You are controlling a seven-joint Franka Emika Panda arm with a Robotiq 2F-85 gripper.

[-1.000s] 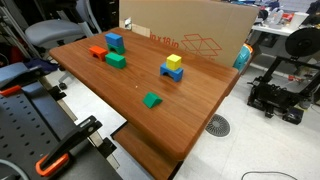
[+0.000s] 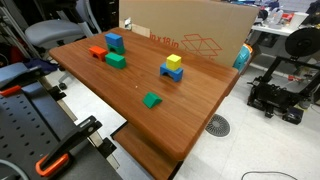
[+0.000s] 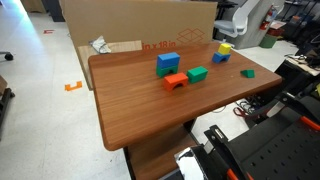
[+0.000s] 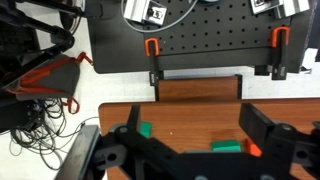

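My gripper is open in the wrist view, its fingers wide apart with nothing between them. Below it, partly covered by the fingers, show a green piece (image 4: 146, 129), a green block (image 4: 226, 146) and a bit of the red block (image 4: 254, 149). On the wooden table (image 2: 200, 105), a yellow block (image 2: 174, 61) rests on a blue arch-like block (image 2: 172, 74). A small green piece (image 2: 151, 100) lies nearer the front edge. Farther left, a blue block (image 3: 167, 60) sits on a green one (image 3: 163, 72), close to the red block (image 3: 176, 82) and green block (image 3: 197, 74).
A cardboard panel (image 2: 200, 25) stands along the table's back edge. The black perforated base (image 2: 30, 130) lies in front, across a gap from the table. One end of the tabletop is bare in exterior view 2.
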